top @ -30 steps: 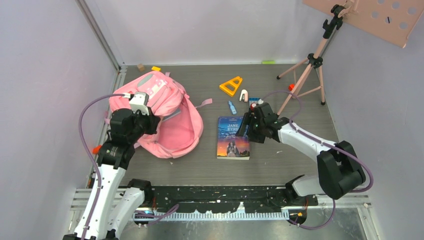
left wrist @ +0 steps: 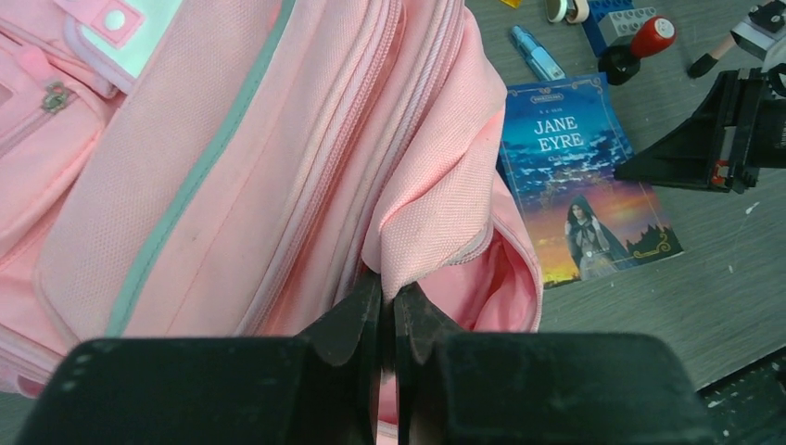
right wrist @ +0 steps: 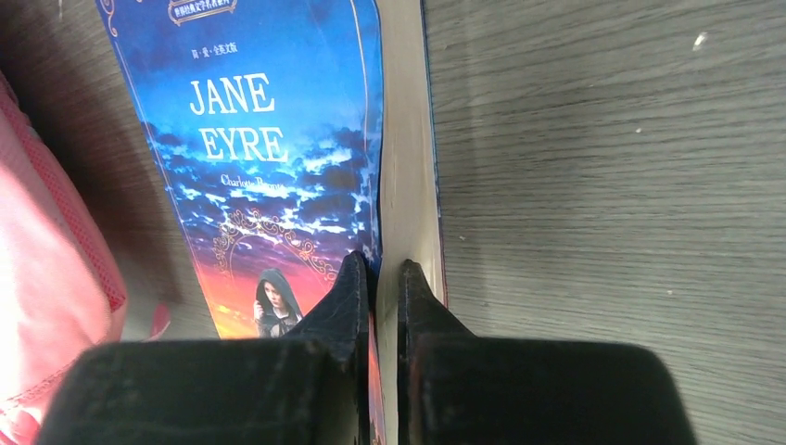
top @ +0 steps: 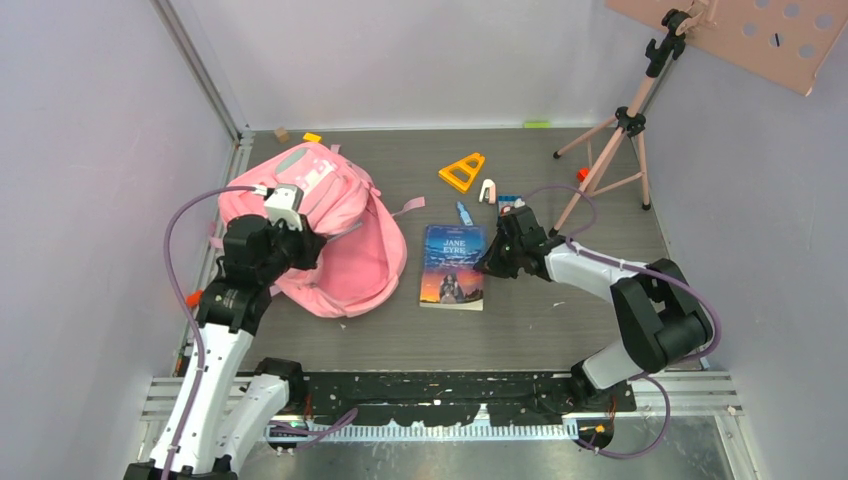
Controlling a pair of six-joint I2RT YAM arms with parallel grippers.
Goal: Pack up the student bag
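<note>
The pink school bag (top: 330, 240) lies at the left with its mouth gaping toward the front. My left gripper is shut on a fold of the bag's edge (left wrist: 426, 232). The Jane Eyre book (top: 453, 265) lies cover up on the floor, right of the bag. At its right edge is my right gripper, fingertips close together, with the pale page edge (right wrist: 405, 167) showing between them. Whether they pinch the book cannot be told. A blue glue tube (left wrist: 538, 53), a stapler (top: 487, 191) and a yellow triangle (top: 461, 172) lie behind the book.
A red-capped bottle (left wrist: 640, 48) and a blue-grey block (left wrist: 619, 20) sit behind the right gripper. At the back right stands a pink tripod (top: 627, 125). Bare floor (top: 560, 335) is free in front of and right of the book.
The book has slid a little to the left. My right gripper has moved slightly left and its fingers have come closer together. The left gripper has barely moved; less of the grey patch inside the bag shows.
</note>
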